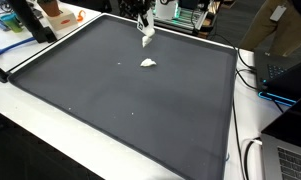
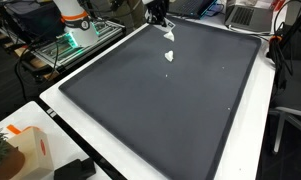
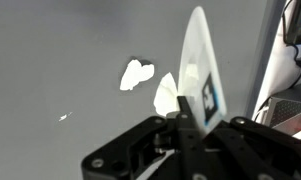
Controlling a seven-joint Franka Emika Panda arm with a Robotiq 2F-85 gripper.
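Observation:
A white, limp-looking piece (image 1: 147,63) lies on the dark board, and it also shows in the wrist view as a small crumpled white piece (image 3: 137,74). My gripper is shut on another white strip (image 3: 197,58), which rises large and blurred past the fingers. A second white patch (image 3: 166,96) beside the fingers seems to be the strip's hanging end, though I cannot be sure. In exterior view 2 the strip's lower end (image 2: 168,37) hangs close to the lying piece (image 2: 169,56), apart from it. The gripper's fingertips are hardly visible from outside.
The dark board (image 1: 130,100) is mostly bare, with wide free room toward its front. Laptops (image 1: 280,130) stand along the right side in exterior view 1. A potted plant (image 2: 2,152) stands outside the board's near left corner in exterior view 2.

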